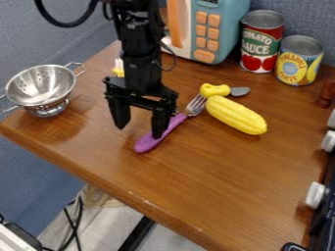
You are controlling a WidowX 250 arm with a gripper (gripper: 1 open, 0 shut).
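Note:
The black gripper (140, 115) hangs over the wooden table, its two fingers apart and pointing down, just above and left of a purple-handled fork (163, 136). I see nothing between the fingers. The fork lies diagonally, with its metal tines toward the back right. A yellow corn cob (237, 115) lies to the right of the fork, below a small yellow-handled utensil (217, 90).
A steel colander (41, 84) sits at the left edge. At the back are a blue toy microwave (199, 25), two cans (260, 44) (297, 62) and a brown bottle (327, 93). A black appliance edge (322, 216) lines the right. The front middle is clear.

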